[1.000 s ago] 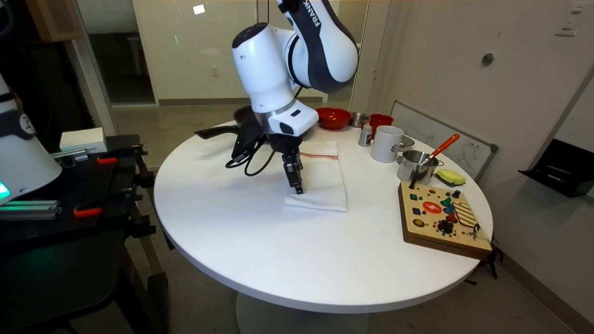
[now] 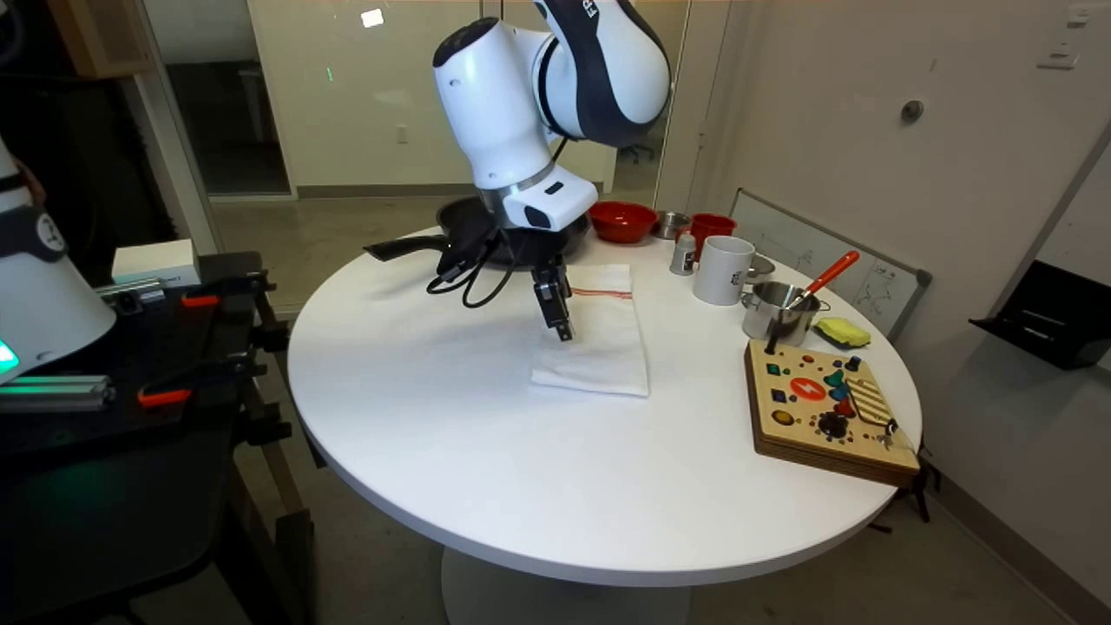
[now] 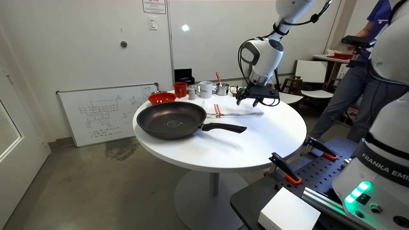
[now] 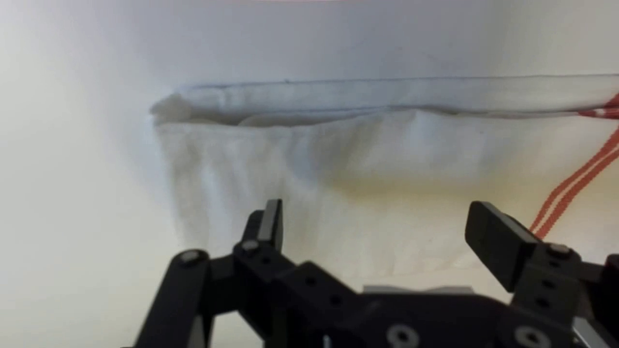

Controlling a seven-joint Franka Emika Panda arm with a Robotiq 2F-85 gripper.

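Observation:
A white towel with red stripes lies folded flat on the round white table. Over it hovers my gripper, pointing down. In the wrist view the gripper stands open, its two black fingers wide apart with only the towel visible beneath them. Layered folds run along the towel's upper edge there, and the red stripes lie at the right. From exterior view 2 the gripper shows clear of the towel, above its right part.
A black frying pan stands beside the towel, its handle pointing right. A red bowl, white mug, steel pot, yellow sponge and wooden activity board line the far side. The table's front is clear.
My gripper has risen a little from the towel and shifted slightly right in exterior view 1. The towel looks unchanged in place.

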